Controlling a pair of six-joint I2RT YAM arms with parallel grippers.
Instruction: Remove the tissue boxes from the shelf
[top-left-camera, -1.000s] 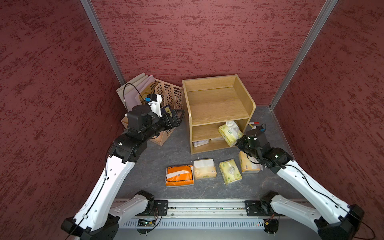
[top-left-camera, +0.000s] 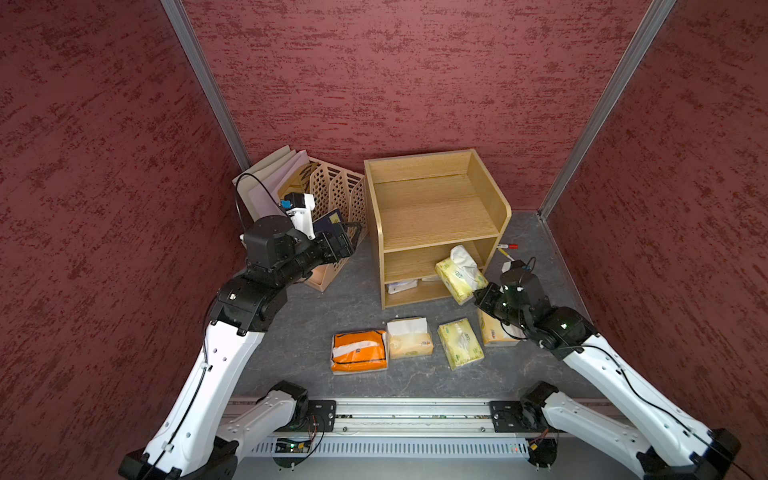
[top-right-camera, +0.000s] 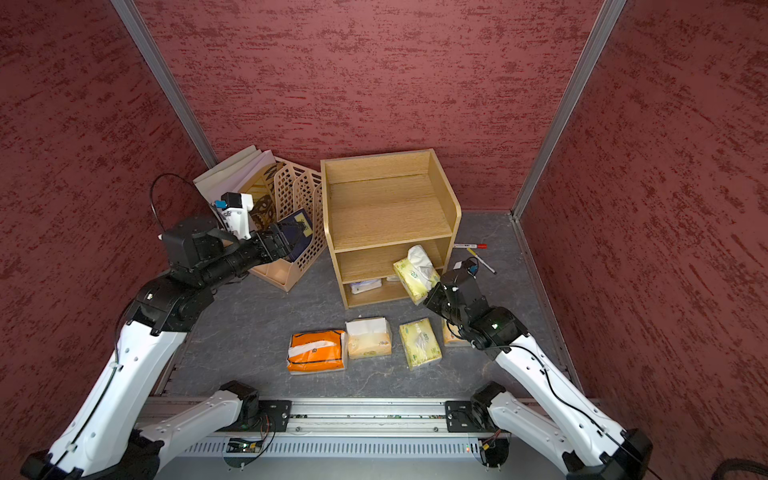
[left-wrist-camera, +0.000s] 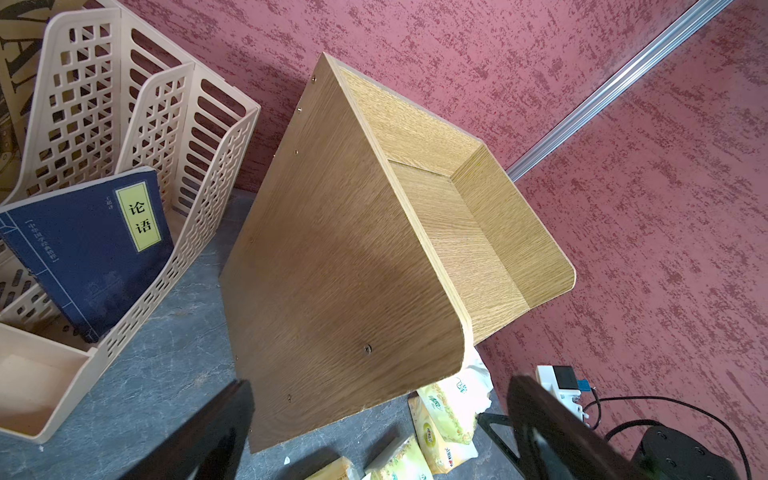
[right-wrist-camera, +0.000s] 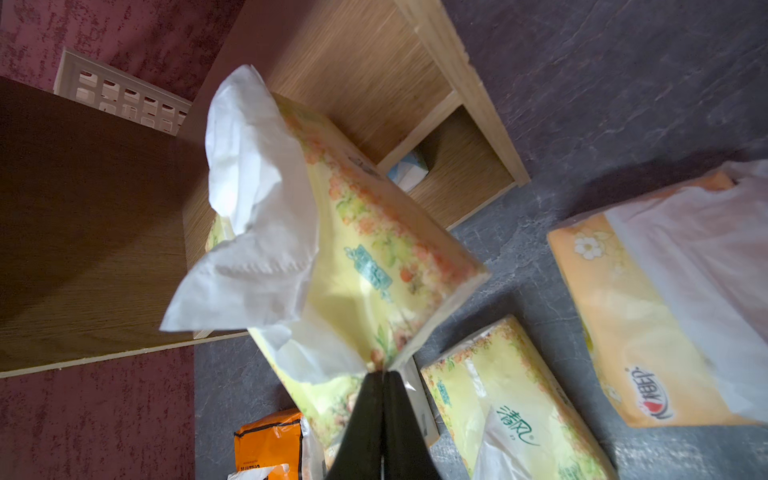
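My right gripper is shut on a corner of a yellow floral tissue pack (right-wrist-camera: 360, 264), whose white tissue sticks out of the top. The pack hangs tilted in front of the wooden shelf (top-left-camera: 432, 212), near the right end of its middle compartment. White packs (top-left-camera: 401, 285) lie in the bottom compartment, partly hidden. In front of the shelf, an orange pack (top-left-camera: 359, 352), a cream pack (top-left-camera: 409, 339), a yellow pack (top-left-camera: 461, 344) and another cream pack (top-left-camera: 497, 329) lie on the floor. My left gripper stands open and empty, left of the shelf.
A pink perforated file rack (top-right-camera: 300, 192) with a blue book (left-wrist-camera: 88, 248) stands left of the shelf, close to my left arm. Pens (top-right-camera: 470, 246) lie to the shelf's right. Grey floor (top-left-camera: 308, 320) is clear at the front left.
The held yellow pack has shifted slightly toward the front with my right gripper. My left arm has drawn back a little to the left. The packs on the floor have not moved.
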